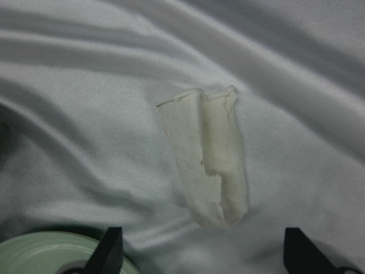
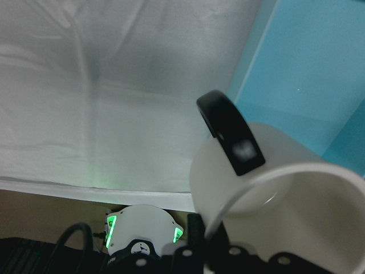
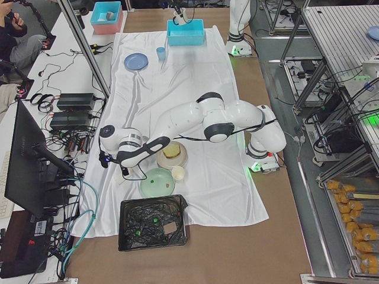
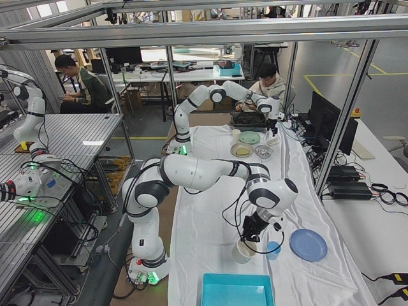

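Note:
In the left wrist view a crumpled white paper piece (image 1: 205, 160) lies on the cloth beside a green plate (image 1: 45, 254). My left gripper hangs above it, open with nothing between its fingers. A white mug (image 2: 291, 228) with a black handle is at my right gripper, its near wall between the fingers, beside a blue bin (image 2: 302, 63). In the camera right view the mug (image 4: 243, 254) appears beside a blue cup (image 4: 273, 252).
A black lined tray (image 3: 153, 242) stands at the near end. A beige plate (image 3: 163, 160) with a yellow item, a cream cup (image 3: 177, 173) and a blue plate (image 3: 135, 61) are on the cloth.

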